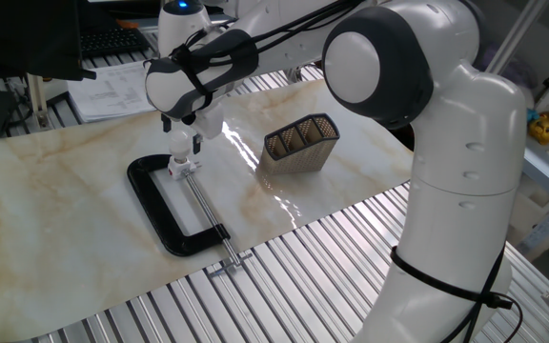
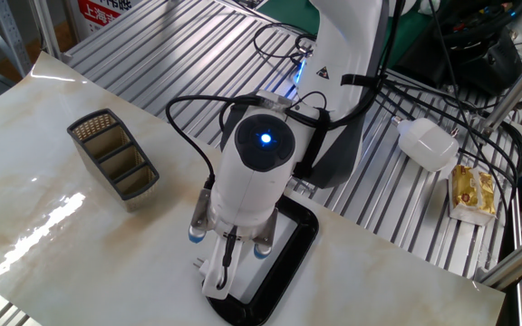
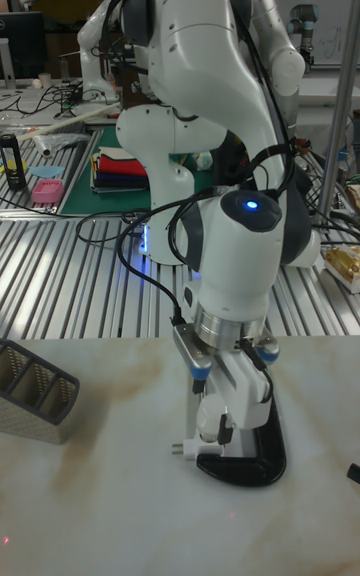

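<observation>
A black C-shaped clamp [image 1: 155,205] lies flat on the marbled sheet, its metal screw [image 1: 203,204] along the right side. My gripper [image 1: 182,143] points down at the clamp's far end, very low over the sheet. Right at its fingertips is a small white object [image 1: 181,168]; in exterior view 3 this white piece [image 3: 194,449] shows two short prongs, like a plug, sticking out to the left beside the black frame. The gripper's body and the white parts round it cover the fingers, so whether they close on the white piece cannot be told.
A mesh organizer [image 1: 300,146] with several open compartments stands apart from the clamp. Slatted metal table [image 1: 284,286] borders the sheet. A white bulb-like item [image 2: 427,145] and a gold-topped box [image 2: 472,196] rest on the slats. Much of the sheet [image 1: 50,214] is bare.
</observation>
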